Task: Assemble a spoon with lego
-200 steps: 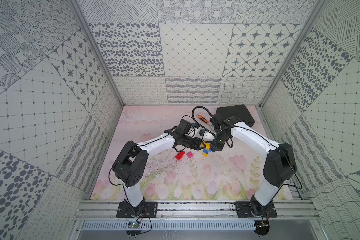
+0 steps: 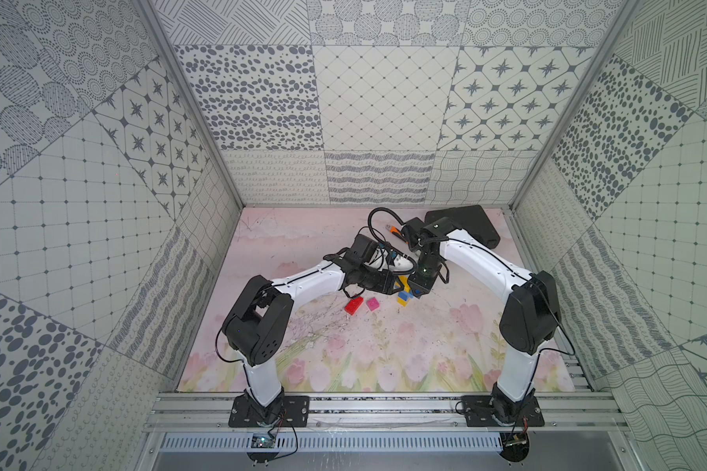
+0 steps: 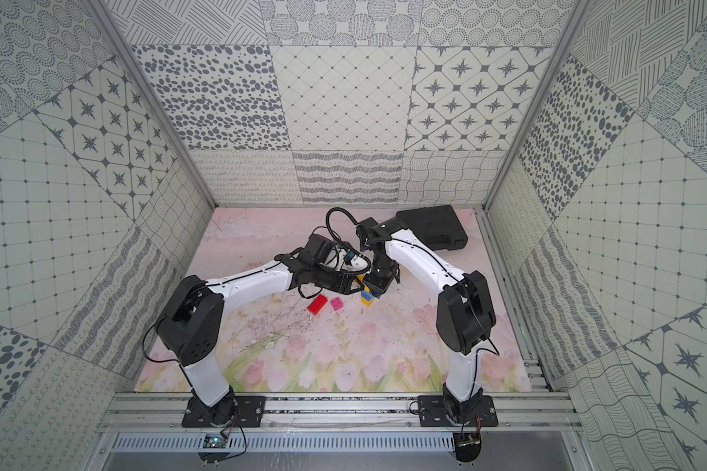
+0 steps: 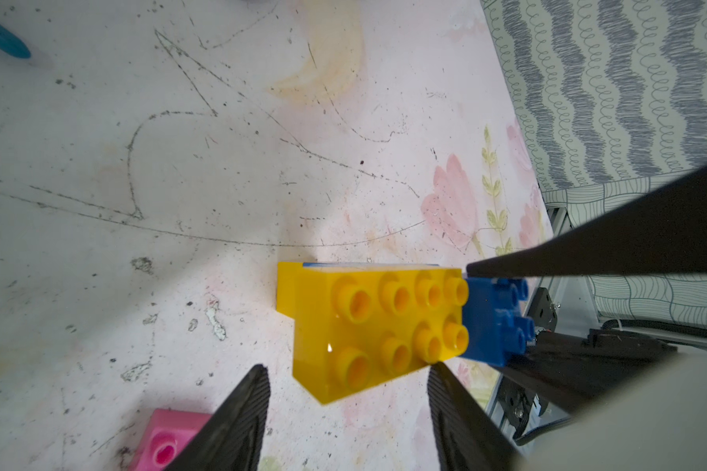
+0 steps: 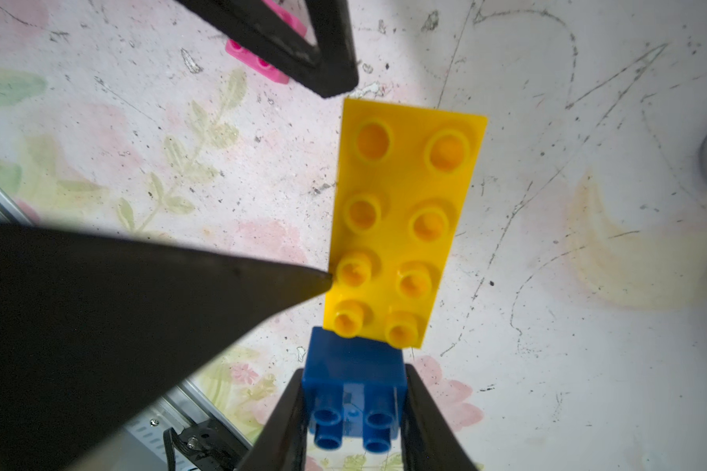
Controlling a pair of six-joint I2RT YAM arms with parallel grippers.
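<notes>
A yellow eight-stud brick (image 4: 381, 314) is joined to other pieces, with more yellow behind it, between my left gripper's fingertips. A blue brick (image 5: 355, 365) adjoins one end of the yellow brick, with my right gripper shut on it, studs facing outward. Both grippers meet low over the middle of the table; in the top views their fingers are largely hidden by the arms. Whether blue and yellow are fully seated cannot be told.
A pink brick (image 2: 372, 303) and red brick (image 2: 353, 305) lie in front of my left gripper. A black case (image 2: 467, 219) sits at the back right, near an orange-handled tool (image 2: 392, 229). The table's front (image 2: 330, 361) is clear.
My right arm has shifted leftward toward the left gripper over the last second, covering more of the orange tool. The left arm is nearly still.
</notes>
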